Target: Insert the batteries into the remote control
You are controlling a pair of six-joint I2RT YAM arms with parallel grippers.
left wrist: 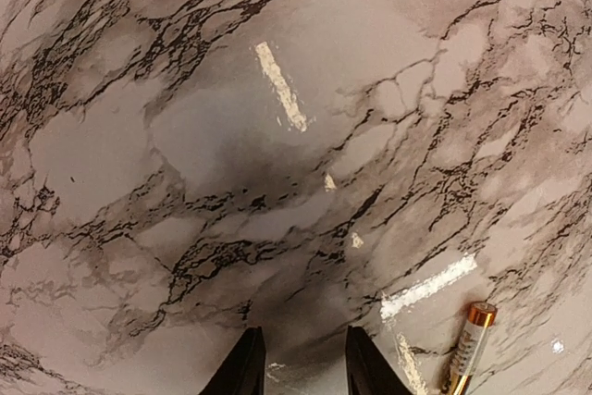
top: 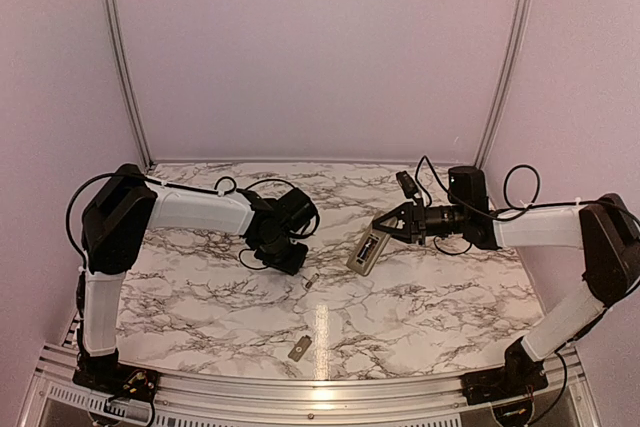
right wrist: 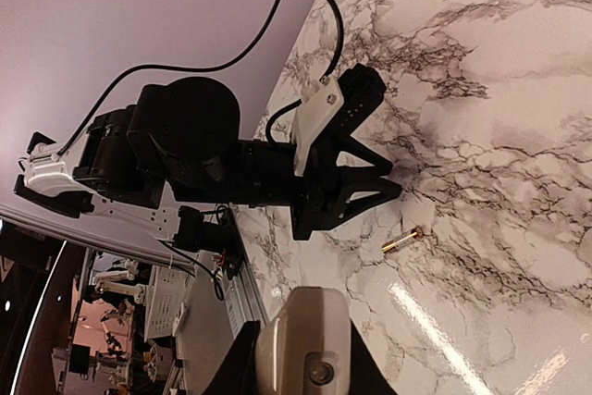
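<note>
My right gripper point(top: 393, 224) is shut on the beige remote control point(top: 366, 251), held tilted with its battery compartment facing up; in the right wrist view the remote's end point(right wrist: 303, 349) fills the bottom centre. My left gripper hangs over the table, fingers parted with nothing between them. A gold-capped battery point(left wrist: 469, 349) lies on the marble to the right of those fingers in the left wrist view; it also shows in the right wrist view point(right wrist: 401, 240) below the left gripper.
A small battery cover point(top: 300, 347) lies near the table's front edge. The marble table point(top: 220, 317) is otherwise largely clear, with walls at the back and sides and a metal rail along the front.
</note>
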